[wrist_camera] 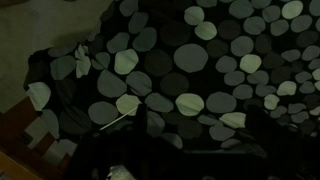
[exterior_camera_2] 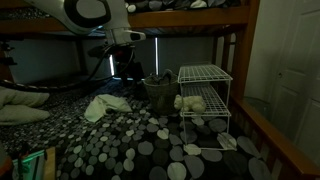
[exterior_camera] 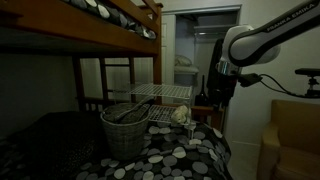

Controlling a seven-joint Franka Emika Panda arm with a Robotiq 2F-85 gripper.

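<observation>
My gripper reaches in from the lower edge of the wrist view; its two dark fingers stand apart, open, with only the dotted bedspread point(wrist_camera: 190, 58) showing between them. In exterior view 1 the gripper point(exterior_camera: 221, 92) hangs dark at the right, above the bed's end. A grey woven basket point(exterior_camera: 125, 137) stands on the bed, with dark contents at its top. Beside it is a two-tier white wire rack point(exterior_camera: 160, 91). A pale plush-like item point(exterior_camera_2: 190, 103) sits on the rack's lower shelf. White cloth point(exterior_camera_2: 107, 106) lies crumpled on the bed in exterior view 2.
The wooden upper bunk point(exterior_camera: 95, 38) overhangs the bed. A wooden rail point(exterior_camera_2: 265, 130) runs along the bed's side in exterior view 2. A tan armchair point(exterior_camera: 290, 140) stands at the right in exterior view 1. Bare bedspread lies in front of the basket and rack.
</observation>
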